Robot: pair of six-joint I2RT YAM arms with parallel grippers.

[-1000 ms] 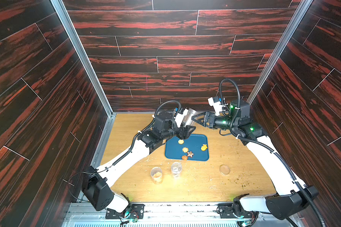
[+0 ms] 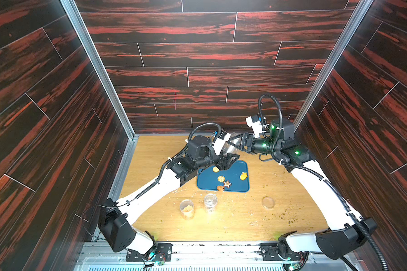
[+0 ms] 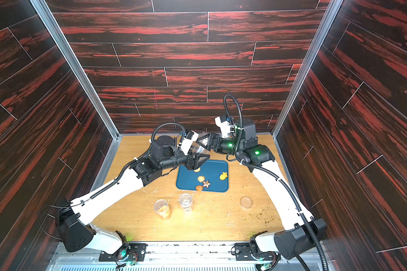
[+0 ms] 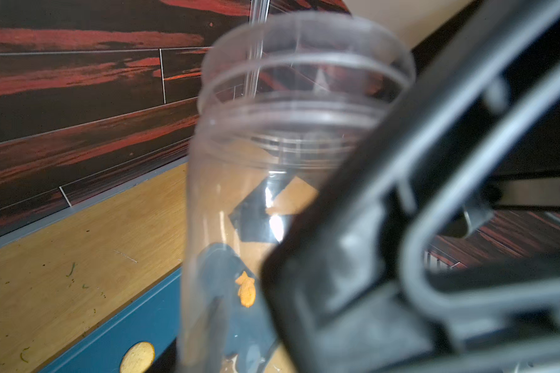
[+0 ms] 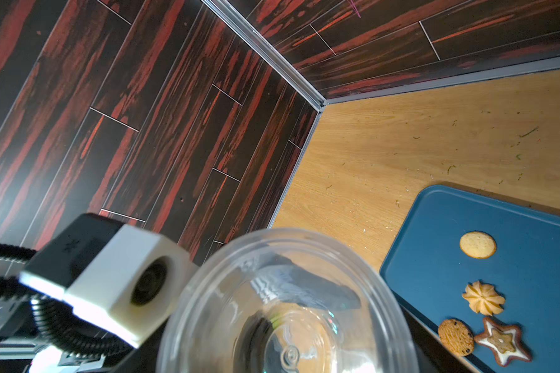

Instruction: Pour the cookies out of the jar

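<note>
A clear jar (image 2: 232, 143) (image 4: 255, 205) (image 5: 286, 292) is in the air above the back of the blue tray (image 2: 203, 180), with my left gripper (image 2: 226, 158) shut on it. My right gripper (image 2: 237, 142) is at the jar's upper end from the right; how far its fingers are open is unclear. In the right wrist view the jar's rim faces the camera, and no cookie shows clearly inside. Several cookies lie on the tray, including a round one (image 5: 478, 245), a flower (image 5: 482, 298), a dark round one (image 5: 454, 335) and a star (image 5: 502, 340).
A container with pale pieces (image 2: 186, 208) and a clear container (image 2: 210, 202) stand in front of the tray. A round lid (image 2: 267, 202) lies at the right. The back wall rises behind the tray, and side walls flank both arms.
My left gripper and the jar have moved slightly rightward, toward the right gripper, which has shifted slightly left. The cookies on the tray have not visibly moved.
</note>
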